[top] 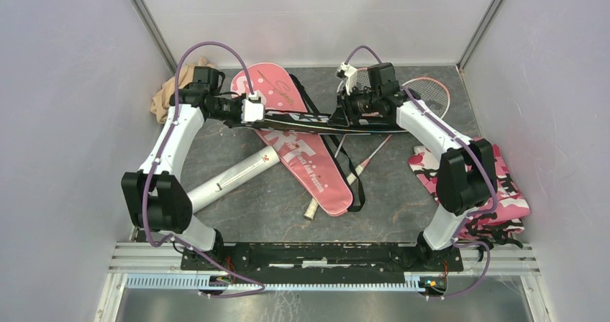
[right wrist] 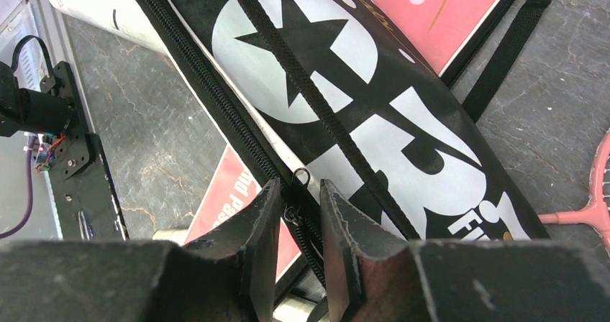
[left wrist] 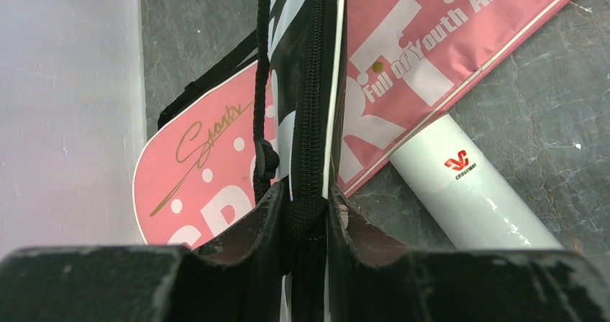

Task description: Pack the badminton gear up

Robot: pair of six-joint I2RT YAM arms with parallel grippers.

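Stretched across the middle is a black racket bag (top: 298, 123), held up over a pink racket bag (top: 322, 175). My left gripper is shut on one end of the black bag, and the fabric bunches between its fingers. At the zipper of that bag (right wrist: 360, 42), my right gripper is open. Its fingers stand on either side of the zipper pull (right wrist: 301, 176), with a small gap left between them. A white shuttlecock tube (top: 234, 178) lies at the left. Two rackets (top: 431, 95) lie partly hidden under the right arm.
A folded pink-and-black camouflage cloth (top: 500, 189) lies at the right, and a tan cloth (top: 167, 99) sits at the far left. The pink bag's black strap (top: 357, 185) trails on the floor. Bare grey floor (top: 403, 207) shows at the front right.
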